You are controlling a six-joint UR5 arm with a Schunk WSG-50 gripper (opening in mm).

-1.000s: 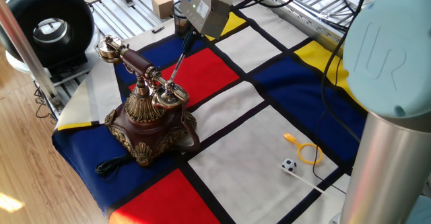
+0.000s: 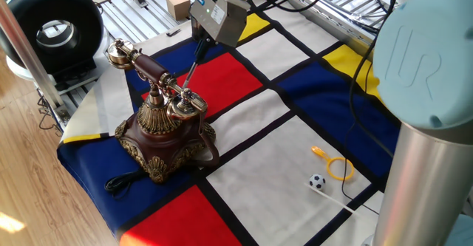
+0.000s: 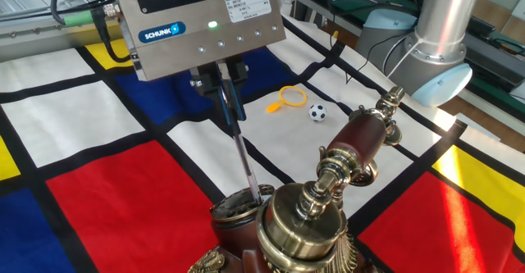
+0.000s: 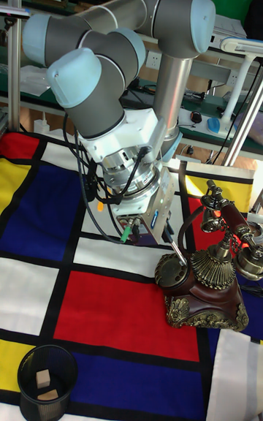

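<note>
An antique-style telephone (image 2: 159, 128), dark red-brown with brass trim, stands on the patterned cloth with its handset (image 3: 361, 146) resting across the top. My gripper (image 3: 230, 119) hangs above the phone's dial side, its dark fingers closed around a thin, pale rod (image 3: 244, 160). The rod slants downward, and its lower end reaches the round dial (image 3: 238, 206) on the phone's front. Whether the tip presses on the dial or sits in a finger hole is too small to tell. In exterior view 3 the gripper body partly hides the rod beside the dial (image 4: 171, 270).
A toy football (image 2: 317, 181) on a white stick and a yellow hoop with a handle (image 2: 340, 168) lie on the cloth. A black mesh cup (image 4: 47, 378) holds wooden blocks. The red patch (image 4: 124, 316) beside the phone is clear.
Compared with a second ago, my gripper has shifted slightly left and down in exterior view 1, and the rod stands steeper. Over the last second little differs. The phone has stayed put.
</note>
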